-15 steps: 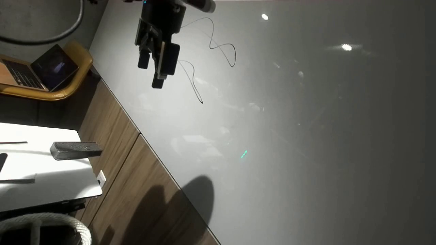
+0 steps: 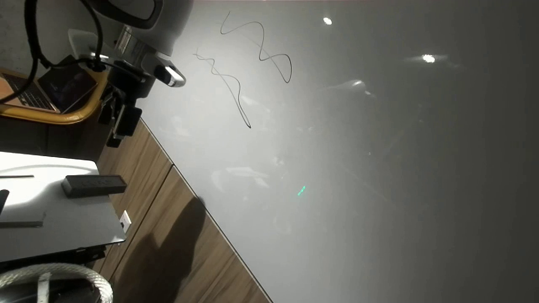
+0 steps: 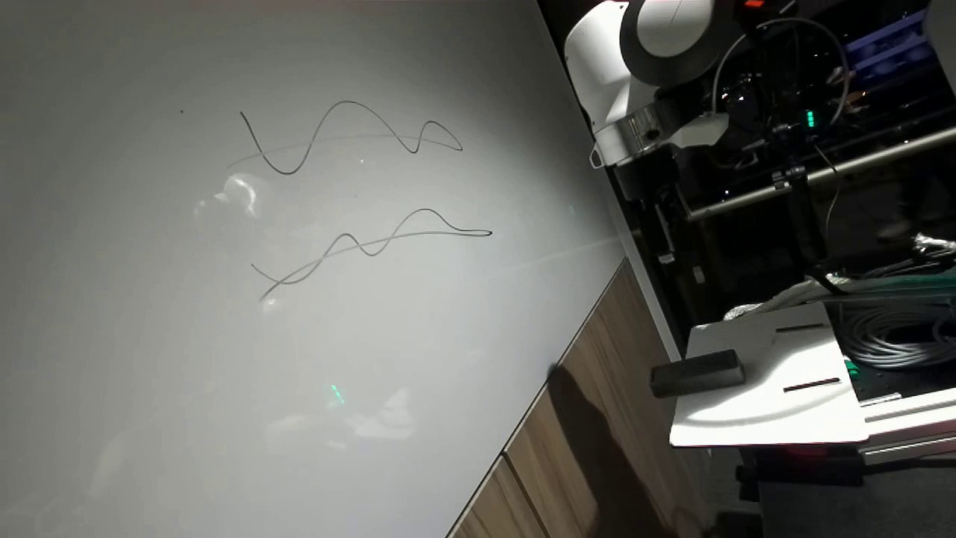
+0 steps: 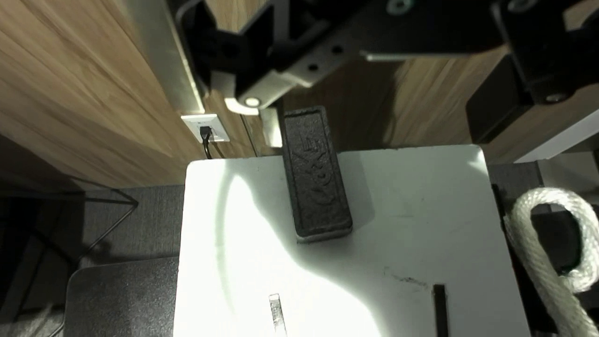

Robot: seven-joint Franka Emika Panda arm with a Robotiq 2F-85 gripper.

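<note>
A dark eraser-like block (image 2: pixel 95 185) (image 3: pixel 697 373) (image 4: pixel 315 174) with raised lettering lies flat on a white platform (image 2: pixel 76 237) (image 3: pixel 771 421) (image 4: pixel 415 213), one end overhanging its edge. My gripper (image 2: pixel 110 132) (image 3: pixel 683 266) is open and well clear of the block. In the wrist view its left finger (image 4: pixel 273 126) overlaps the block's far end and its right finger pad (image 4: pixel 497 101) is far to the side, with no object held. Two thin wavy black lines (image 2: pixel 263 38) (image 3: pixel 345 102) mark the glossy whiteboard (image 2: pixel 379 227) (image 3: pixel 134 359).
Wood panelling (image 2: pixel 166 217) (image 4: pixel 73 73) borders the whiteboard, with a power outlet (image 4: pixel 205 128) in it. Thick white rope (image 4: pixel 533 264) hangs beside the platform. A laptop (image 2: pixel 63 86) rests on a yellow chair (image 2: pixel 76 118). Slots cut the platform.
In exterior view 1 my gripper has moved left and down, off the whiteboard's front and nearer the platform. It stays open. The block has not moved; the arm's shadow has shifted.
</note>
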